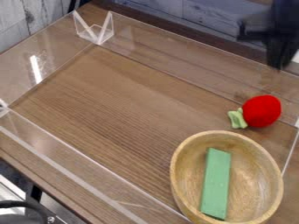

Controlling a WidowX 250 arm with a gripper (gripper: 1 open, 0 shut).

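Note:
A red strawberry-like object point(264, 109) with a pale green top lies on the wooden table point(117, 105) at the right, just above a round tan bowl point(187, 180). In the bowl lies a long green block point(215, 182). My gripper is a dark, blurred shape at the top right edge, above and apart from the red object; whether it is open or shut cannot be seen.
A clear plastic bracket-like piece point(96, 28) stands at the back left near the wall. The middle and left of the table are otherwise bare. The table's edge runs along the lower left.

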